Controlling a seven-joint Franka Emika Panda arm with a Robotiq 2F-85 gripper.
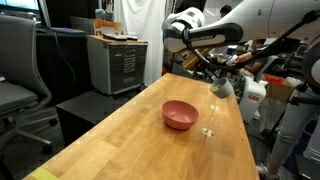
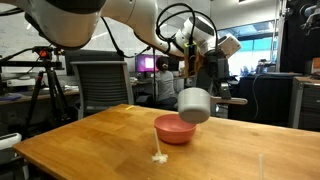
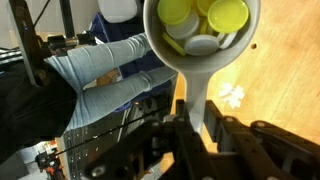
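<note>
A pale cup holds several yellow-green and grey pieces, seen from above in the wrist view. Its white handle runs down between the dark fingers of my gripper, which is shut on it. In exterior view 2 the cup hangs tilted above the table. A red bowl stands just behind it there. From exterior view 1 the bowl sits on the table left of the cup, and no contents show inside.
The wooden table is largely clear to the left and front of the bowl. Small white marks or scraps lie to its right. A person's legs show beside the table in the wrist view.
</note>
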